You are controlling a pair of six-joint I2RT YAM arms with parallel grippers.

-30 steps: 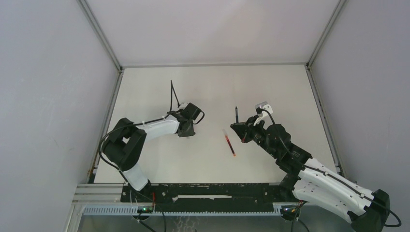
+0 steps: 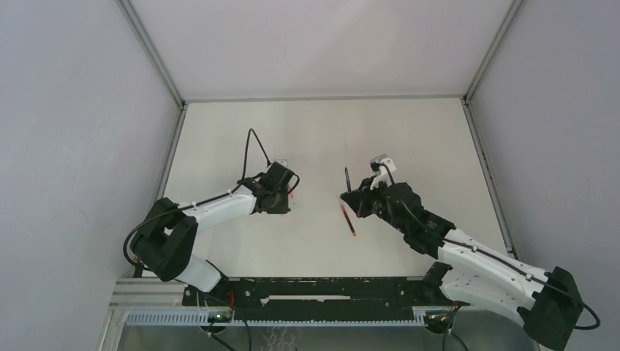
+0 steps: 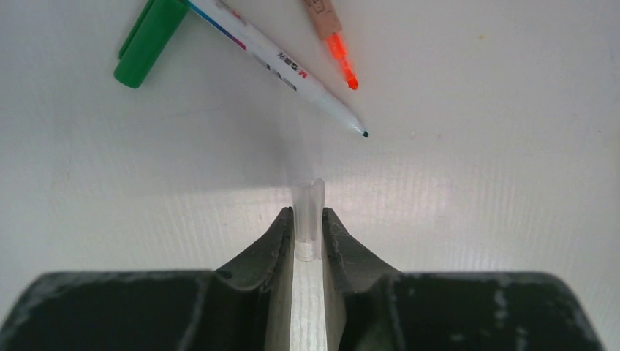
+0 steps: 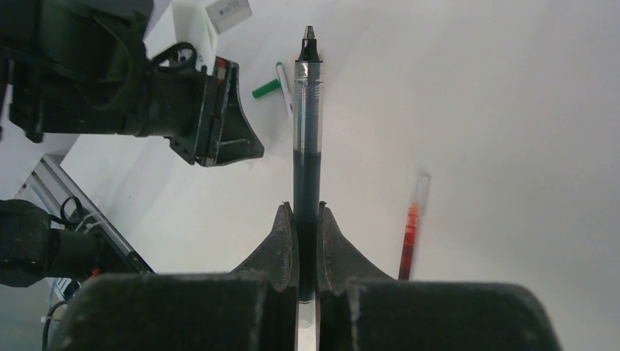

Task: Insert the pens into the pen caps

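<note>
My left gripper is shut on a clear cap point(image 3: 308, 203) above the table. Beyond it lie a white marker point(image 3: 292, 73), a green cap point(image 3: 150, 45) and an orange-tipped pen point(image 3: 325, 18). My right gripper is shut on a dark clear-barrelled pen point(image 4: 308, 117), held roughly level with its tip toward the back. In the top view the left gripper point(image 2: 280, 205) is left of centre and the right gripper point(image 2: 351, 197) right of it. A red pen point(image 4: 409, 241) with a clear end lies on the table between and below them.
The table point(image 2: 314, 131) is bare across the back and at the front left. Side walls border it, and a dark rail point(image 2: 387, 292) runs along the front edge.
Both arms have shifted left in the top view, the left one also slightly toward the front. The pen in my right gripper has moved left with it.
</note>
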